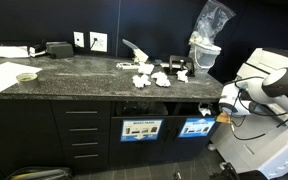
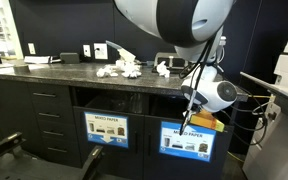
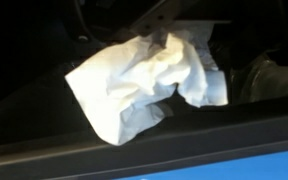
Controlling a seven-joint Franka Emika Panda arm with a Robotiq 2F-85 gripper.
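Note:
A crumpled white paper [image 3: 134, 90] fills the middle of the wrist view, just above the dark rim [image 3: 204, 140] of a bin or compartment. My gripper is at the top of that view, close to the paper. It stands open, though its fingers are mostly lost in the dark. In the second exterior view the white arm [image 2: 214, 95] reaches down at the right compartment, above a blue mixed-paper label [image 2: 186, 140]. From the first exterior view, a white patch [image 1: 196, 128] shows at the same compartment; whether the paper touches the gripper is unclear.
Several crumpled white papers [image 1: 141, 81] lie on the dark counter [image 1: 84, 85] above. A second labelled bin [image 1: 141, 129] stands left of mine. A bagged container [image 1: 206, 50] is at the counter's right end. Cables hang around the arm.

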